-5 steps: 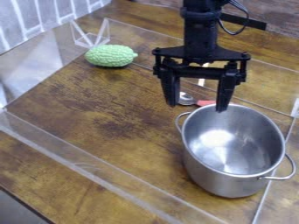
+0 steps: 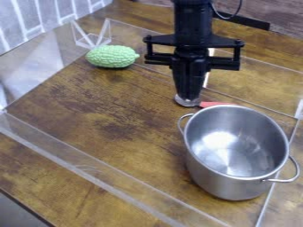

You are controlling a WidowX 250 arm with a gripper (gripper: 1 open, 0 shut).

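Note:
The black gripper [image 2: 190, 89] is lowered behind the steel pot, its fingers shut and pointing down onto a metal utensil [image 2: 186, 100] with a red handle [image 2: 214, 105]; whether anything is between the fingertips is not visible. The steel pot [image 2: 235, 155] stands at the right front with two side handles. A pale green bitter melon [image 2: 112, 57] lies at the back left.
A clear plastic barrier [image 2: 83, 160] runs round the wooden worktop [image 2: 95, 115]. The middle and left of the worktop are otherwise bare. A grey wall with white brick lines is at the back left corner.
The gripper has closed from wide open and moved left, away from above the pot's rim, to the utensil behind it. The pot and melon have not moved.

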